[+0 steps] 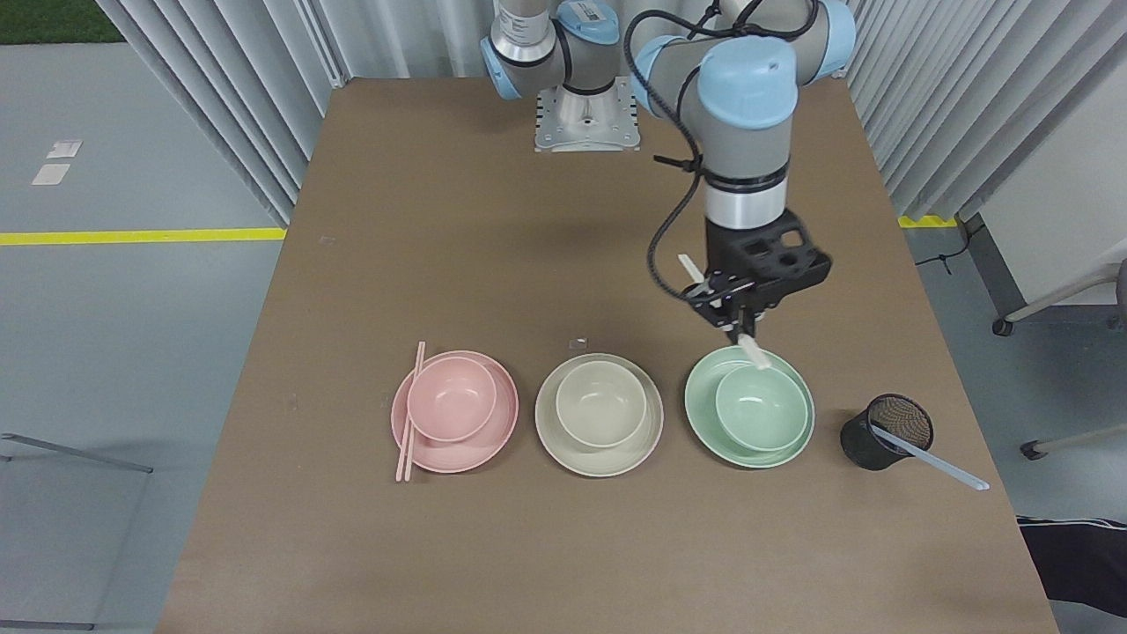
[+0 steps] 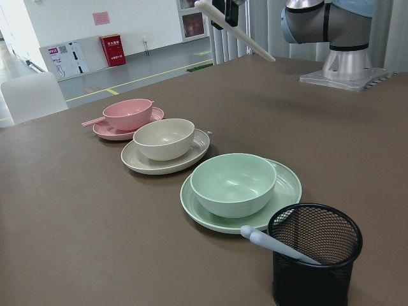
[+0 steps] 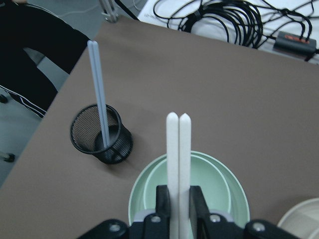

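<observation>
My gripper (image 1: 740, 322) is shut on a pair of white chopsticks (image 3: 178, 149), held above the green plate (image 1: 703, 407) with its green bowl (image 1: 761, 412). To the right stands a black mesh cup (image 1: 868, 444) with pale blue chopsticks (image 1: 940, 465) leaning in it. The beige plate (image 1: 565, 449) with its bowl (image 1: 600, 401) sits in the middle. The pink plate (image 1: 465, 454) with its bowl (image 1: 452, 396) is on the left, pink chopsticks (image 1: 407, 444) lying along its left side.
The brown table (image 1: 592, 549) is clear in front of and behind the dishes. In the wrist view, coiled black cables (image 3: 227, 20) lie on a white surface beyond the table edge.
</observation>
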